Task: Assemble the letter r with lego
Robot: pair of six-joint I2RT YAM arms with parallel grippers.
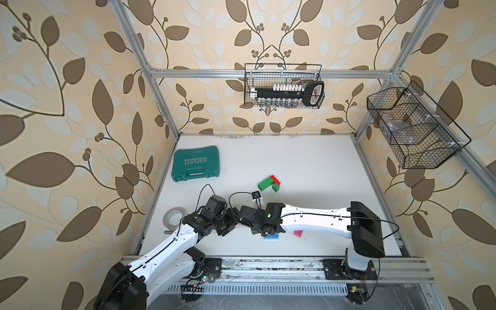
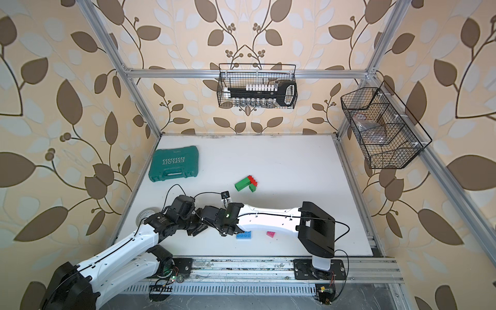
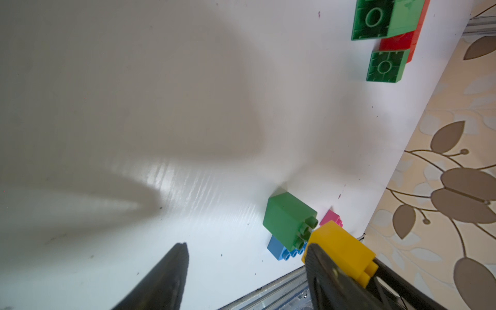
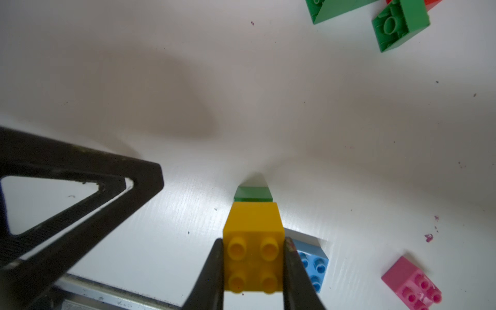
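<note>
In the right wrist view my right gripper is shut on a yellow brick (image 4: 253, 217), above a green brick (image 4: 253, 193). My left gripper stands open, the yellow brick (image 3: 341, 247) close by its right finger; the green brick (image 3: 286, 219) shows between and beyond the fingers. A blue brick (image 4: 310, 263) and a pink brick (image 4: 408, 281) lie near the front edge. Farther back lies a group of green (image 1: 266, 183) and red (image 1: 275, 179) bricks.
A teal case (image 1: 195, 162) lies at the back left, a tape roll (image 1: 174, 211) at the left edge. Wire baskets (image 1: 284, 85) hang on the back and right frames. The table's back middle is clear.
</note>
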